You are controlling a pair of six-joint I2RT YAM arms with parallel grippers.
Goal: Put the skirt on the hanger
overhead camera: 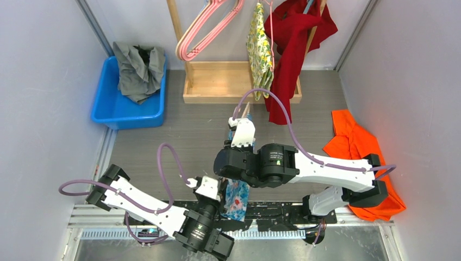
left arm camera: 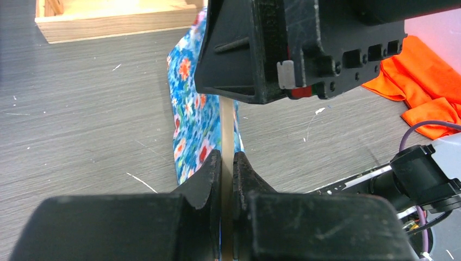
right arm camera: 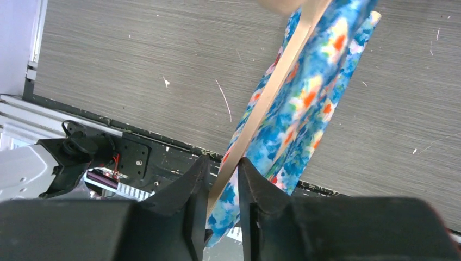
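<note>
The blue floral skirt (overhead camera: 236, 201) hangs along a pale wooden hanger (left arm camera: 226, 128), its cloth lying beside the bar in both wrist views. My left gripper is shut on the near part of the hanger's bar. Over the middle of the hanger stands my right gripper, its fingers part open with the bar (right arm camera: 270, 87) passing between them. Some skirt cloth (right arm camera: 307, 103) shows behind and between the right fingers; whether they touch it, I cannot tell. From above, the right arm covers most of the hanger and its hook.
A wooden rack base (overhead camera: 217, 98) stands at the back, with pink hangers (overhead camera: 187, 46), a yellow floral garment (overhead camera: 260, 49) and a red garment (overhead camera: 288, 81) above. To the left sits a blue bin (overhead camera: 133, 120) holding grey cloth (overhead camera: 140, 73). Orange cloth (overhead camera: 361, 152) lies right.
</note>
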